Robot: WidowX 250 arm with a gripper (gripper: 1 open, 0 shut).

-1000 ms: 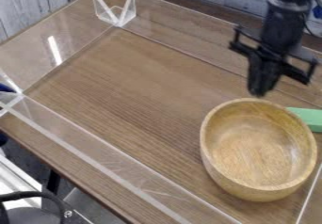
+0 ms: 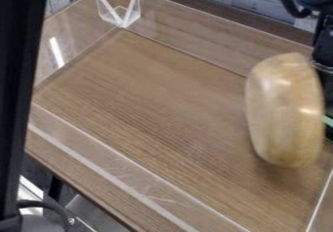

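A wooden bowl (image 2: pixel 283 109) is tipped up on its side at the right of the view, its pale outer surface toward the camera. Behind it, at the right edge, the dark gripper (image 2: pixel 320 58) is mostly hidden by the bowl and cut off by the frame. Its fingers and what lies between them cannot be made out.
The wooden tabletop (image 2: pixel 143 99) is clear in the middle and left. A clear plastic bracket (image 2: pixel 120 10) stands at the back left. A sliver of green object (image 2: pixel 328 121) shows behind the bowl.
The bowl has risen from lying flat to nearly upright and moved toward the right edge. The gripper has moved down and right, mostly out of sight.
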